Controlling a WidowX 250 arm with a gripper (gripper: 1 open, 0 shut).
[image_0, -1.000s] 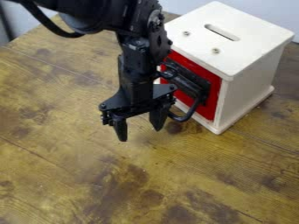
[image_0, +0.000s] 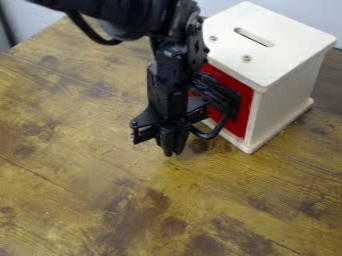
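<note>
My black gripper (image_0: 171, 142) hangs just left of a white wooden box (image_0: 281, 90), low over the table, its fingers drawn together with nothing visible between them. The box has a slot in its top and a red front face (image_0: 230, 126), which carries a dark fitting with a curved handle or cable. My arm hides much of that face.
The wooden table (image_0: 94, 200) is clear to the left and in front of the box. A pale wall edge shows at the back left.
My gripper has gone from open to shut and has shifted to the right, toward the box. The box stands where it was.
</note>
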